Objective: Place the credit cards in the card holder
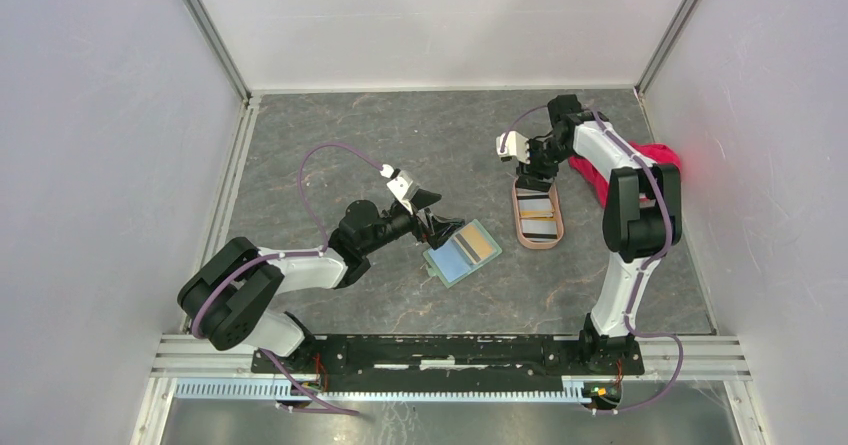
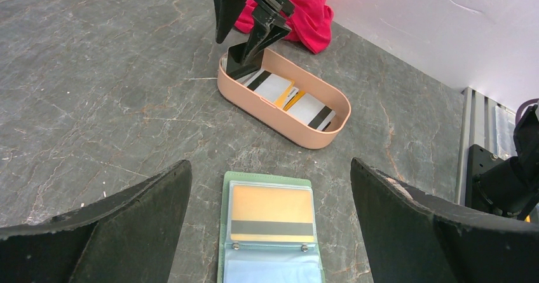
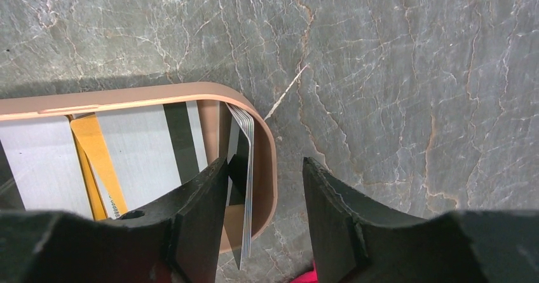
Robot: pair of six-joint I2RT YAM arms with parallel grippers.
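Observation:
The card holder (image 1: 450,259) lies open on the floor, with a yellow card (image 2: 272,207) carrying a grey stripe in one clear pocket and a pale blue part nearer the left wrist camera. Over it my left gripper is open and empty. A peach box (image 2: 279,114) holds white-and-black cards (image 3: 143,152) lying flat. At its far end a few cards (image 3: 248,168) stand on edge, tilted against the end wall. My right gripper is part open around them, one finger inside the box and one outside; the cards are close to the inner finger.
A red cloth (image 1: 655,155) lies to the right of the box, under the right arm. Grey floor (image 1: 400,130) is clear behind the holder, and a bare strip separates holder from box.

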